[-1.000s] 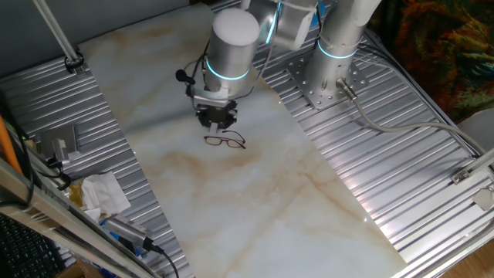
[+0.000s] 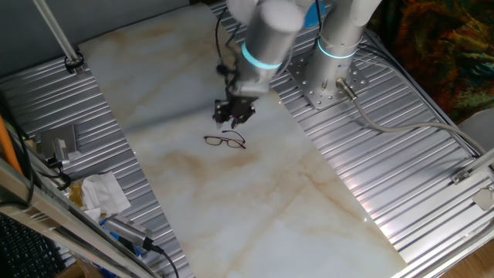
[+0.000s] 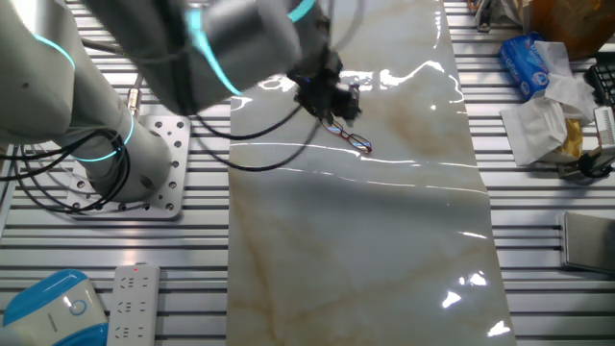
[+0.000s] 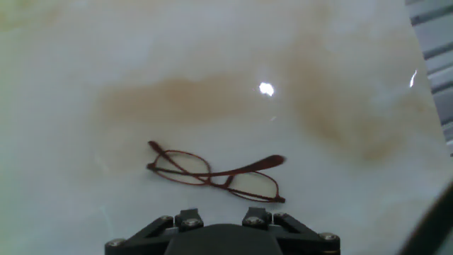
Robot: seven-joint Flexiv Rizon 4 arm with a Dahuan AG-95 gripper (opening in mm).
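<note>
A pair of thin dark-red glasses [image 2: 225, 141] lies on the marble-patterned sheet [image 2: 301, 208], in its upper half in exterior view 1. In the wrist view the glasses [image 4: 225, 182] are just beyond the fingertips, one temple crossing over the lenses. My gripper [image 2: 228, 123] hangs close above and behind them, tilted. Its two fingertips [image 4: 189, 218] stand apart in the wrist view, with only bare space between them. From the other side, the gripper [image 3: 338, 108] covers part of the glasses [image 3: 351, 137]. Contact between gripper and glasses does not show.
Most of the sheet around the glasses is clear. Along one edge lie white tissues [image 2: 104, 193] and a silver cylindrical device [image 2: 128, 231] with a cable. A power strip [image 3: 133, 304] stands near the arm's base plate [image 3: 173, 183]. Black cables [image 3: 259, 154] loop from the arm.
Over the last second my gripper has shifted rightward in exterior view 1 and the arm has tilted and turned. The glasses have stayed where they were.
</note>
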